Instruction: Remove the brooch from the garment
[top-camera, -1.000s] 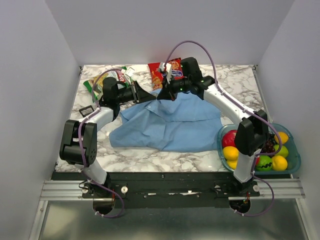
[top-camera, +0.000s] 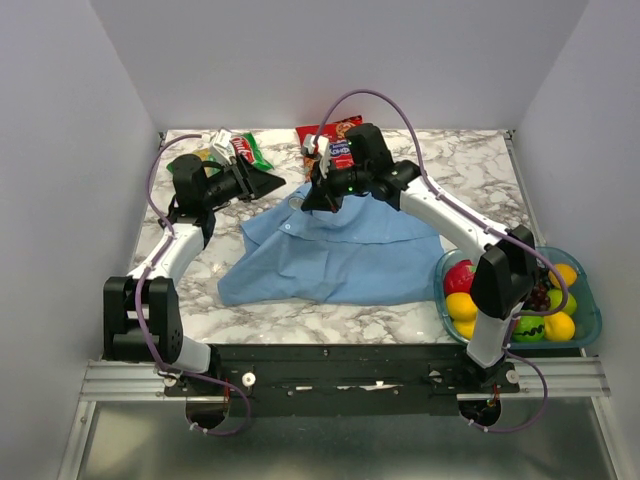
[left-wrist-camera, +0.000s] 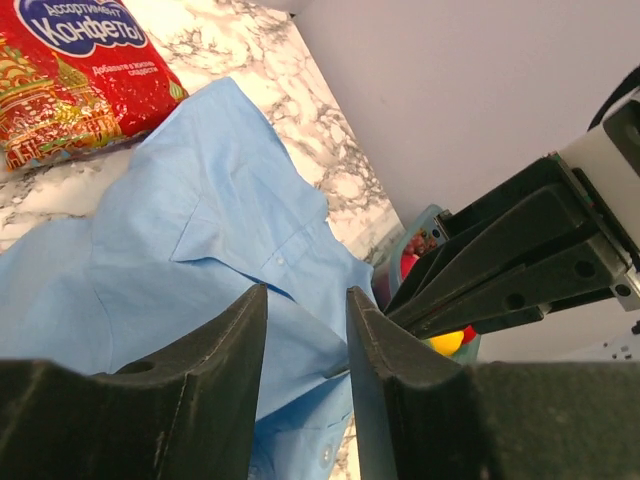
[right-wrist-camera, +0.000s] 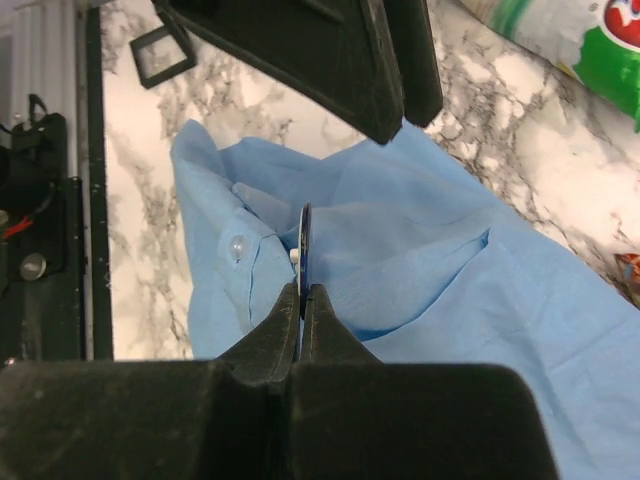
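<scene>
The light blue garment (top-camera: 330, 270) lies spread over the middle of the table. In the right wrist view, a thin disc-like brooch (right-wrist-camera: 305, 240), seen edge-on, stands between the tips of my shut right gripper. From the top, the brooch (top-camera: 296, 202) appears as a small pale ring at the right fingertips, above the garment's upper left part. Whether its pin still touches the cloth cannot be told. My left gripper is open, with an empty gap between its fingers, up and left of the brooch. A clear button (right-wrist-camera: 238, 247) shows on the cloth.
A red candy bag (top-camera: 335, 142) lies behind the garment, and a green-and-white bag (right-wrist-camera: 600, 45) is at the back left. A teal basket (top-camera: 440, 290) of fruit stands at the right. A dark square frame (right-wrist-camera: 160, 55) lies on the marble table.
My left gripper has drawn back to the left, away from the right one, and its fingers have parted. The right gripper has shifted slightly left and nearer the front, with the brooch now visible at its tips.
</scene>
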